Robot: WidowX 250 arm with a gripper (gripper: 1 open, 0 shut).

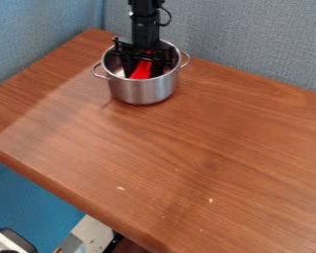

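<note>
A steel pot [141,89] with two side handles stands at the back left of the wooden table. The black gripper [143,61] comes down from above into the pot's mouth, at its rim. Between and below its fingers is a red object [141,71] inside the pot, which the gripper appears shut on; the fingertips themselves are hard to make out.
Blue-grey padded walls [240,40] line the back and left. The right and front of the table are clear. Some white and black items [88,235] lie below the table's front left edge.
</note>
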